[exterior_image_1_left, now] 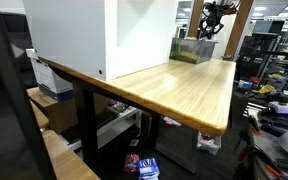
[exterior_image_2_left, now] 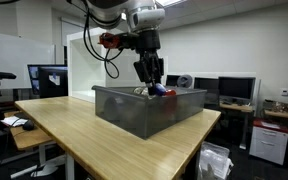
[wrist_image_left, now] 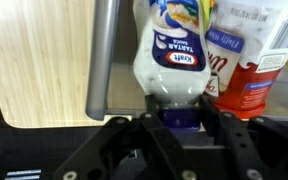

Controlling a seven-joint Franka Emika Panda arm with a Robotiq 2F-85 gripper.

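A white Kraft tartar sauce bottle [wrist_image_left: 177,62] with a blue label and dark blue cap [wrist_image_left: 180,117] fills the upper middle of the wrist view. My gripper is shut on this bottle near its cap end. In exterior view 2 the gripper [exterior_image_2_left: 157,84] points down at the rim of a grey bin [exterior_image_2_left: 124,109], with a small blue and white part of the bottle showing at its fingertips. From that side, the bin wall hides much of what is inside.
Beside the bottle lies a red-and-white package or container [wrist_image_left: 246,85]. Another red item [exterior_image_2_left: 171,92] shows over the bin's rim. The wooden table [exterior_image_2_left: 69,122] is bare in front of the bin. A white box-like structure [exterior_image_1_left: 109,35] stands along the table.
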